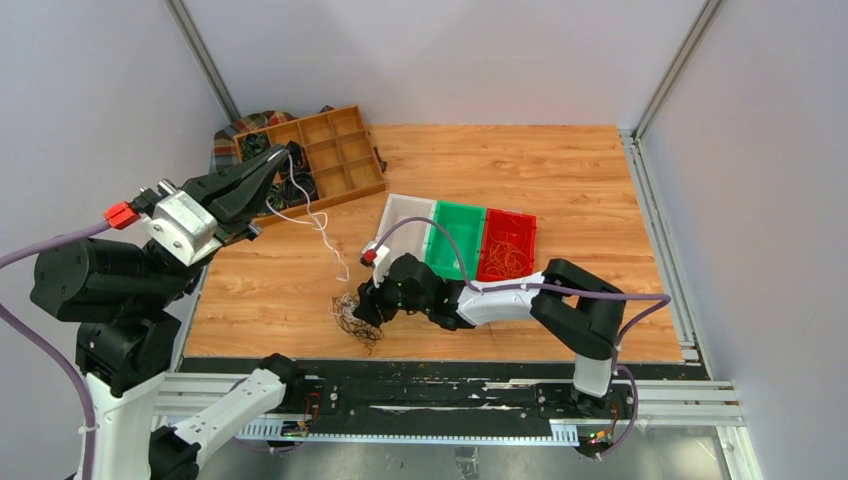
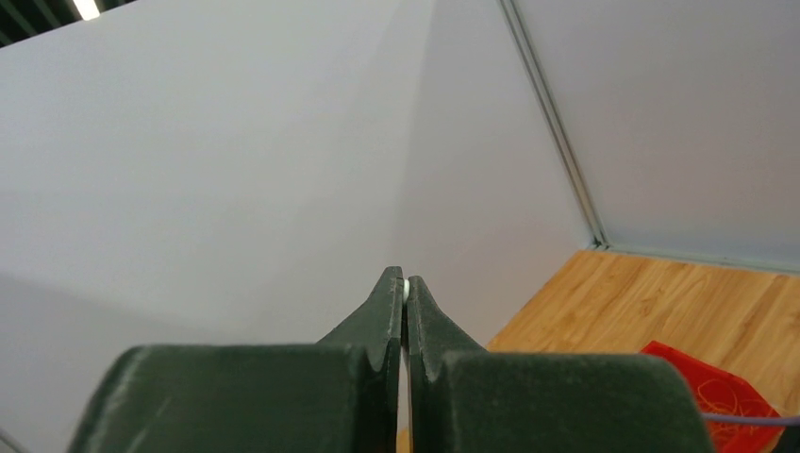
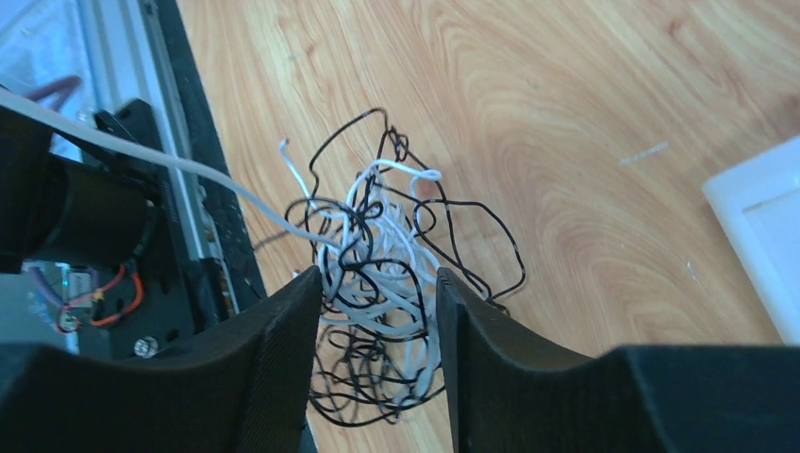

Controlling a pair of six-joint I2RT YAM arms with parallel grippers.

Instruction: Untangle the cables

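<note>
High at the left, my left gripper (image 1: 284, 152) is shut on the white cable (image 1: 322, 222), which hangs from its tips in loops. A sliver of the white cable (image 2: 406, 290) shows between the fingers in the left wrist view. The cable leads down to a tangle (image 1: 356, 322) of white and black strands at the table's front. My right gripper is open, its fingers (image 3: 288, 326) apart on either side of part of the tangle (image 3: 382, 255). Whether the tangle touches the table is hard to tell.
At the back left, a divided wooden box (image 1: 345, 150) holds several coiled dark cables. White (image 1: 403, 212), green (image 1: 455, 235) and red (image 1: 510, 240) bins stand behind the right arm; the red one holds thin strands. The table's right side is clear.
</note>
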